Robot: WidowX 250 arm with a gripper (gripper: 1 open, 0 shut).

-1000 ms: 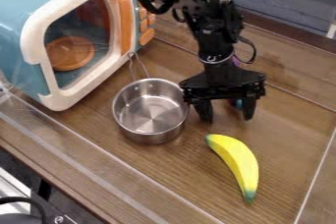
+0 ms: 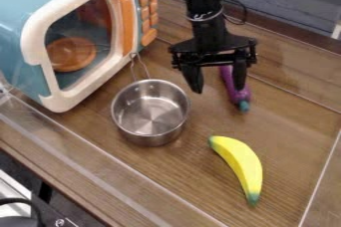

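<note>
My black gripper point(image 2: 216, 74) hangs open over the back part of the wooden counter, right of the toy microwave. A purple toy eggplant point(image 2: 238, 94) lies beneath and just behind its right finger, partly hidden by it; I cannot tell whether they touch. A steel pot point(image 2: 151, 121) with its handle toward the back stands in front of the gripper on the left. A yellow toy banana point(image 2: 241, 162) lies at the front right.
The toy microwave point(image 2: 40, 12) fills the upper left, with an orange round item point(image 2: 71, 56) behind its door. A grey backboard point(image 2: 293, 22) borders the counter at the back. The right side of the counter is fairly clear.
My gripper has moved back and up in the view, away from the banana, uncovering more of the purple eggplant. The pot and banana have not moved.
</note>
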